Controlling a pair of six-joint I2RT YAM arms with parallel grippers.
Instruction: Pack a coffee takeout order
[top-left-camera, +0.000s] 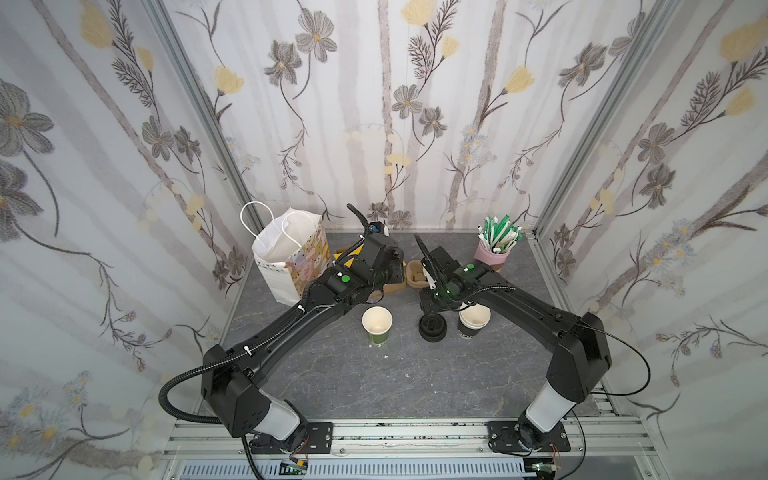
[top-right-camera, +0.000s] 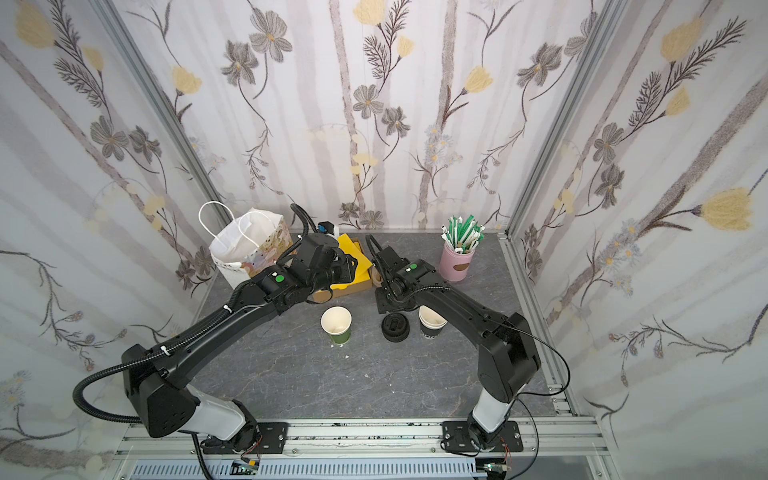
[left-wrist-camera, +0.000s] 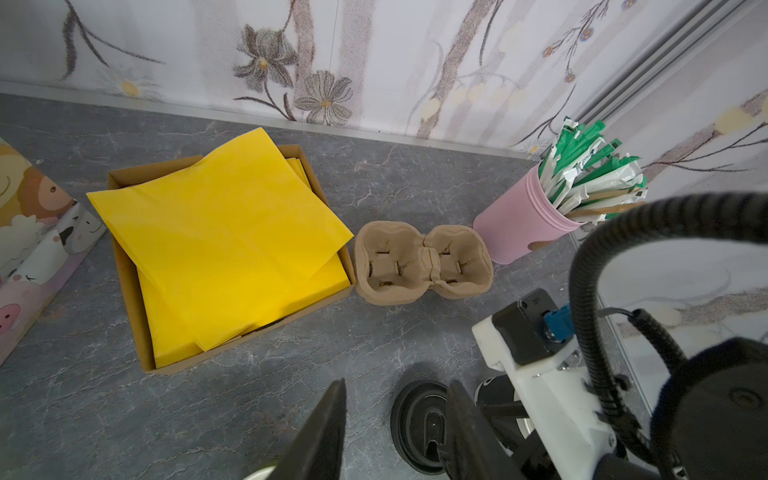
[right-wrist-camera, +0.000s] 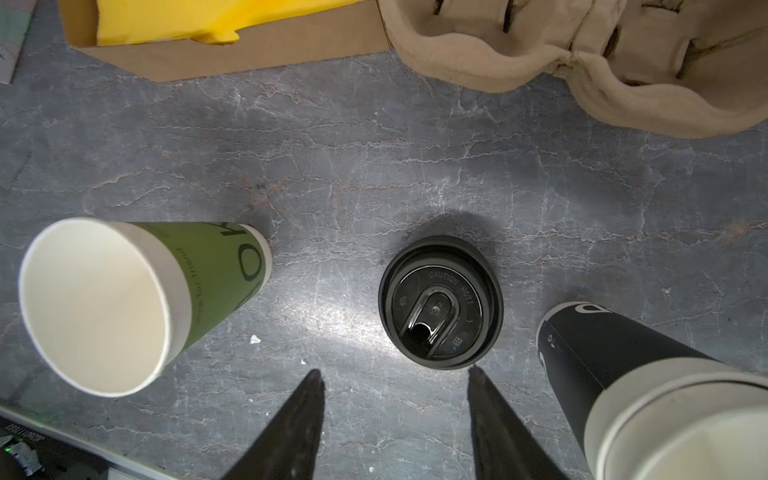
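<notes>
A green paper cup (right-wrist-camera: 216, 280) stands upright on the grey table, with a stack of black lids (right-wrist-camera: 440, 312) to its right and black cups (right-wrist-camera: 608, 376) with white rims beyond. A brown two-cup carrier (left-wrist-camera: 392, 264) lies at the back beside a box holding yellow sheets (left-wrist-camera: 224, 240). My left gripper is raised over the middle, fingers part open with nothing seen between them. My right gripper hangs above the lids, open and empty. A white paper bag (top-left-camera: 280, 264) with handles stands at the back left.
A pink holder (left-wrist-camera: 512, 216) full of wrapped straws stands at the back right. The front of the table (top-left-camera: 376, 384) is clear. My two arms are close together over the middle, the right one showing large in the left wrist view.
</notes>
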